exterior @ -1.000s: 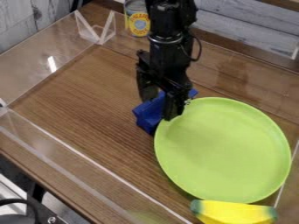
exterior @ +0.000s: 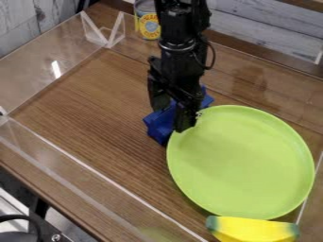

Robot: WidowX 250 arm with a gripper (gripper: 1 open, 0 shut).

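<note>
My black gripper (exterior: 173, 99) hangs from the top centre over a blue object (exterior: 159, 125), its fingers open and reaching down around it; the arm hides part of that object, so whether the fingers touch it is unclear. The blue object lies on the wooden table against the left edge of a large light green plate (exterior: 240, 165). A yellow banana-like item (exterior: 252, 230) lies at the bottom right, by the plate's front rim.
A can with a yellow label (exterior: 147, 24) stands at the back beside the arm. The table's left half (exterior: 82, 123) is bare, bordered by clear plastic edging. A white slatted surface shows beyond the back edge.
The gripper has shifted very slightly over the blue object. Everything else looks unchanged.
</note>
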